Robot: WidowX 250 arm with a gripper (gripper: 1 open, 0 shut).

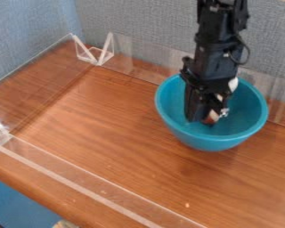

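Note:
A teal plastic bowl [240,129] stands on the right part of the wooden table. The black gripper [198,116] reaches down into it from above, its fingertips low inside near the middle. Just right of the fingertips sits a small reddish-brown item [213,116], partly hidden by the gripper. I cannot tell from this view whether the fingers hold it.
Clear acrylic panels line the back edge of the table, with white brackets [93,53] at the back left and along the left edge. The left and front of the tabletop are clear.

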